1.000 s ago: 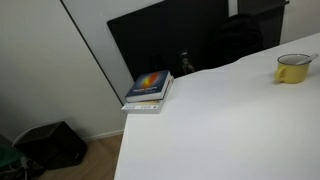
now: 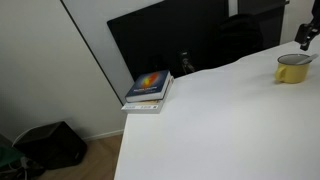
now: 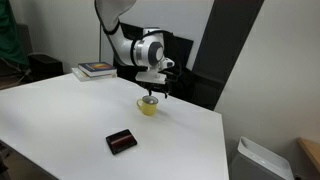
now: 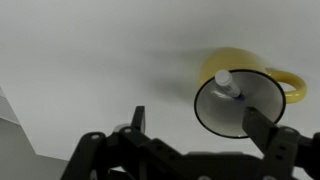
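Observation:
A yellow mug (image 2: pixel 292 69) with a dark rim stands upright on the white table; its handle shows at the right in the wrist view. A white-tipped, pen-like object (image 4: pixel 227 82) leans inside the mug, its lower part bluish. My gripper is open, fingers (image 4: pixel 132 121) wide apart, with nothing held between them. In the wrist view the mug lies toward the right finger. Exterior view 2 has the gripper (image 3: pixel 159 91) just above the mug (image 3: pixel 148 106). Only part of the gripper enters the right edge of exterior view 1.
Stacked books (image 2: pixel 148 86) lie at the table's far edge. A black flat object (image 3: pixel 121 140) rests on the table in front of the mug. Most of the white tabletop (image 2: pixel 215 125) is bare. Beside the table stands a white bin (image 3: pixel 262 160).
My gripper has come into exterior view 1 from the right edge, above the mug. The mug and the books have stayed where they were.

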